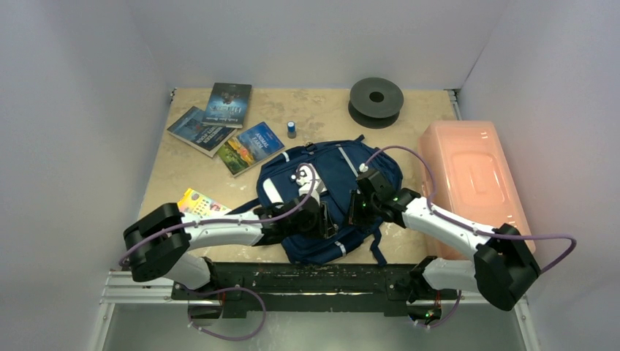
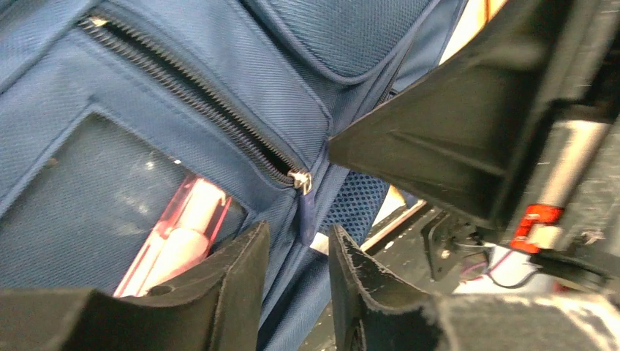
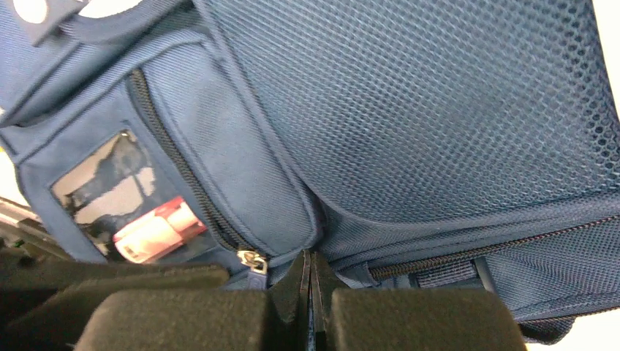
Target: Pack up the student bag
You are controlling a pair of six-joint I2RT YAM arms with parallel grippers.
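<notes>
The navy student bag [image 1: 336, 172] lies flat across the middle of the table. In the left wrist view its front pocket zipper [image 2: 197, 99] is parted, with the pull tab [image 2: 307, 212] hanging at its lower end. My left gripper stands part open around this end of the zipper; the tab shows just past its fingertips, and contact cannot be made out. The right gripper is shut over the bag, nothing visible between its fingers. Behind a clear pocket window lies a pinkish item [image 3: 157, 230]. Books [image 1: 228, 104] lie at the back left, one being Animal Farm [image 1: 251, 148].
A small blue bottle [image 1: 291, 129] and a dark spool [image 1: 376, 102] stand behind the bag. An orange bin [image 1: 475, 183] occupies the right side, a yellow sheet [image 1: 201, 203] the left. Both grippers are close together over the bag.
</notes>
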